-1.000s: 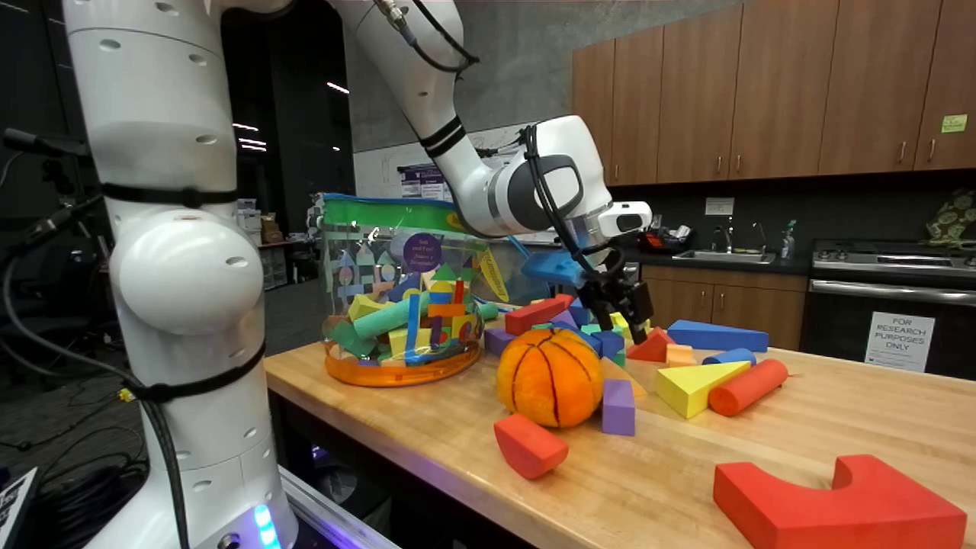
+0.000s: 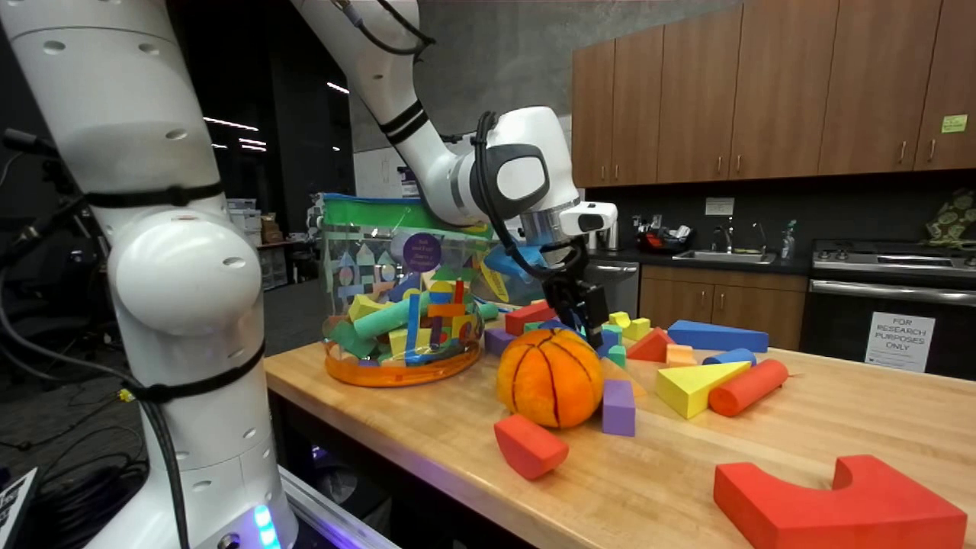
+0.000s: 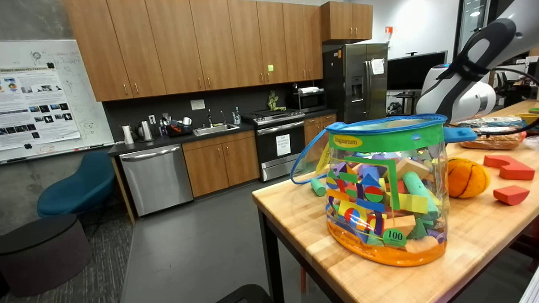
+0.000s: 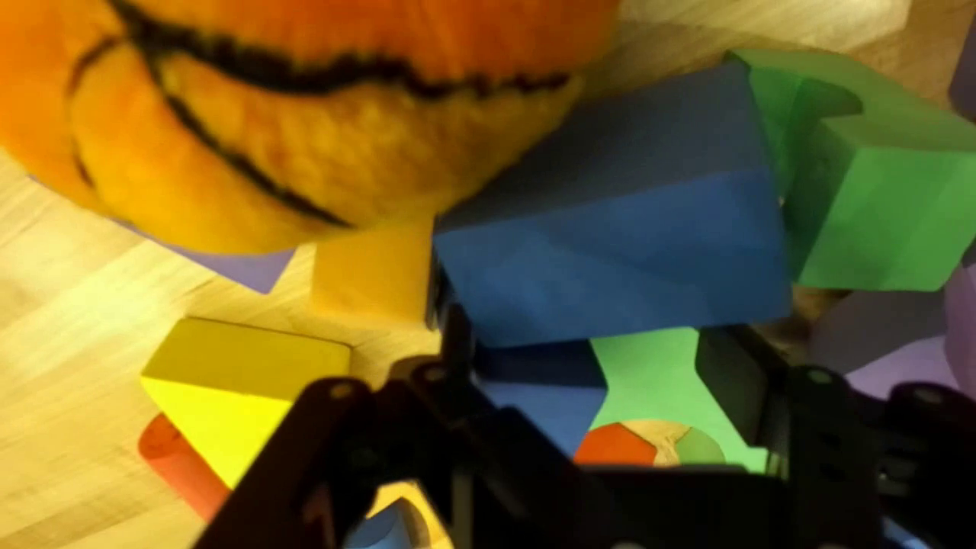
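Note:
My gripper points down into a pile of foam blocks, its two black fingers apart. A blue block (image 4: pixel 622 265) lies just ahead of the fingertips in the wrist view; whether they touch it I cannot tell. Between and below the fingers show a smaller dark blue block (image 4: pixel 549 393) and a light green piece (image 4: pixel 645 366). An orange plush basketball (image 2: pixel 550 377) sits right beside the pile and fills the upper left of the wrist view. In exterior view 1 the gripper's tips are partly lost behind the basketball and blocks.
A clear zip bag (image 3: pixel 389 255) of blocks stands at the table's end. A green block (image 4: pixel 887 201), a yellow wedge (image 2: pixel 695 389), a red cylinder (image 2: pixel 748 387) and a red arch (image 2: pixel 837 503) lie around. The front right of the table (image 2: pixel 659 485) is mostly bare.
In exterior view 1 the arm has swung left, toward the bag, and the gripper now sits over the blocks behind the basketball. The basketball and front blocks have not moved.

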